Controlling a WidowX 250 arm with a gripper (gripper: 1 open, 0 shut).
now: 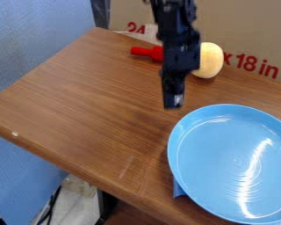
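Note:
My black gripper [174, 95] hangs over the wooden table [84, 105], in front of a red cylindrical object [147, 52] and a pale yellow round object [209, 60] at the back. Whether its fingers are open or shut is hard to tell. To its lower right lies a large light blue plate [231, 163], with a small blue object [178, 189] partly hidden under or beside its left edge.
A cardboard box [255, 35] with red printing stands behind the table. The table's left half is bare, ending at a blue surface [25, 53] and a gap with cables at the lower left.

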